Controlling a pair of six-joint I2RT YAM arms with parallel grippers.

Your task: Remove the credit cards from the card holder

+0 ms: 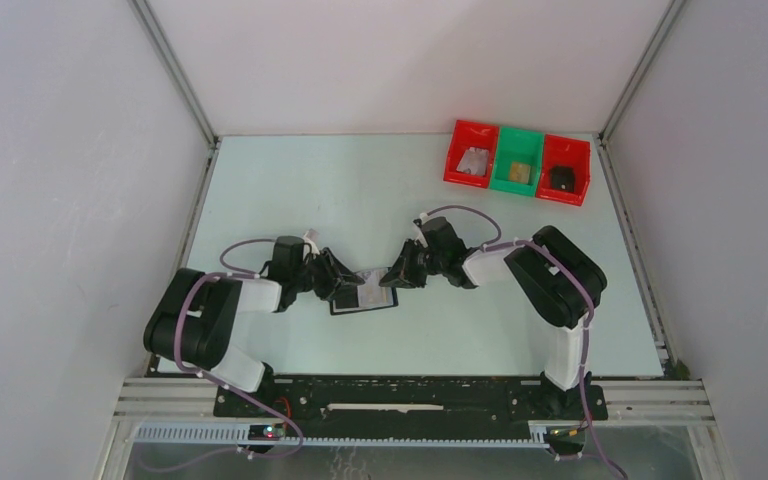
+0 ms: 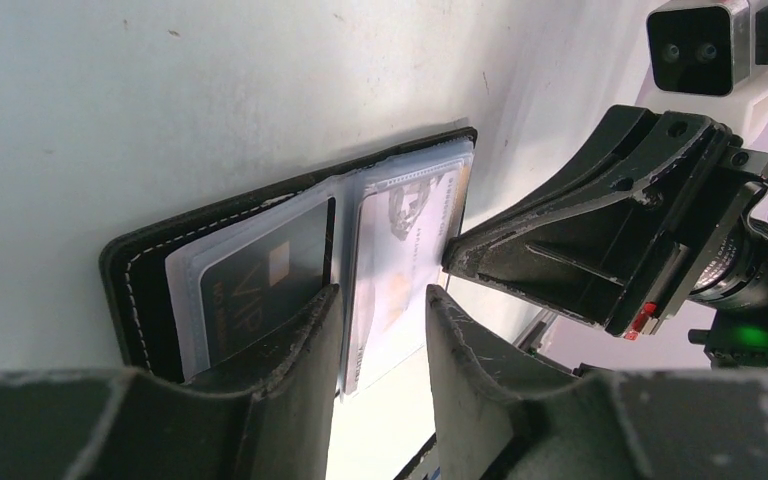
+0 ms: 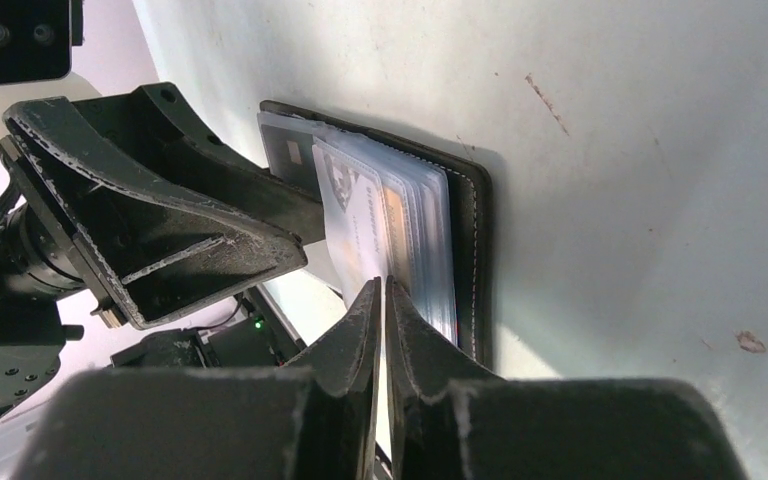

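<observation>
The black card holder [image 2: 140,280], lying open on the table, holds a dark VIP card [image 2: 260,280] and lighter cards [image 2: 400,250] in clear sleeves. My left gripper is part open over the holder, its fingertips either side of the light card stack's near part. My right gripper is shut at the holder's edge by the sleeve stack; whatever is between its tips is too small to make out. In the top view both grippers face each other across the holder.
Red [image 1: 475,130] and green [image 1: 512,145] bins with small items stand at the back right. The table around the holder is otherwise clear, with walls on both sides.
</observation>
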